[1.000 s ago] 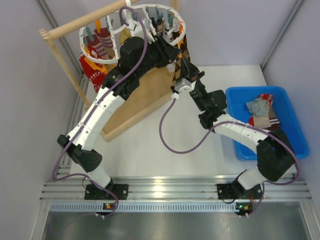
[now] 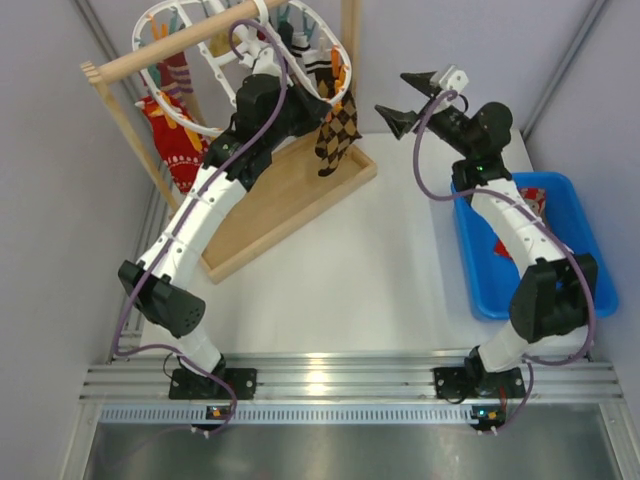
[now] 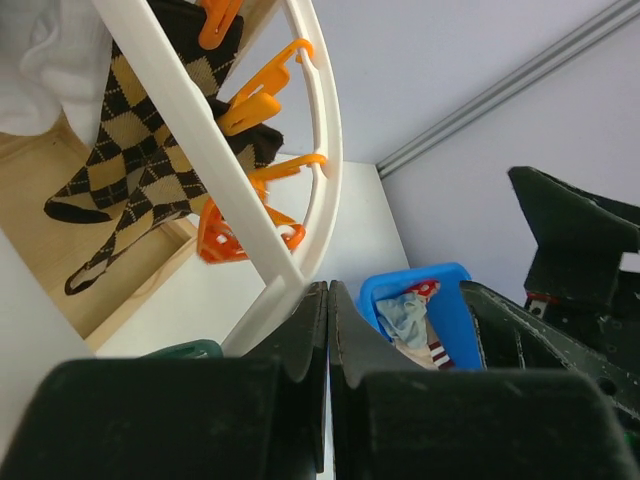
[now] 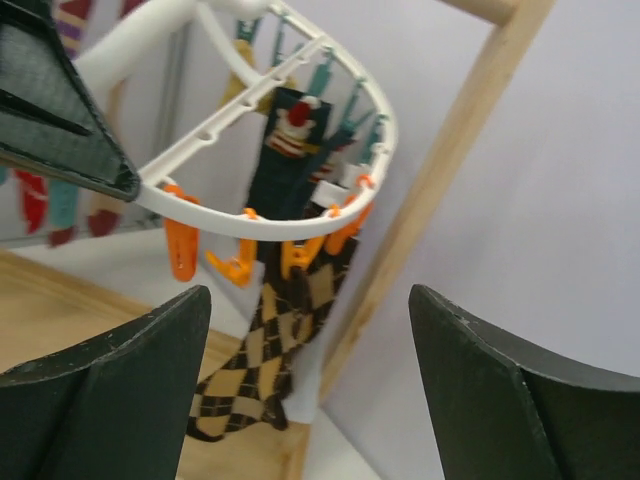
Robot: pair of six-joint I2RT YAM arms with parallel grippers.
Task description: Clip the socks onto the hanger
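The white clip hanger (image 2: 135, 40) hangs from the wooden rack (image 2: 190, 32), socks in its orange and teal clips. A black-and-tan checked sock (image 2: 338, 135) hangs at its right side. My left gripper (image 2: 315, 105) is shut at the hanger's rim, by orange clips (image 3: 255, 110); no sock shows between its fingers. My right gripper (image 2: 408, 100) stands open right of the hanger, empty; in the right wrist view the checked sock hangs beyond it, under the orange clips.
The blue bin (image 2: 470, 290) with loose socks sits at the right, partly under my right arm. The white table between bin and rack is clear. The rack's wooden base surrounds the area below the hanger.
My right gripper has moved back and right, away from the checked sock, and opened out. The hanger and left gripper have shifted slightly to the left.
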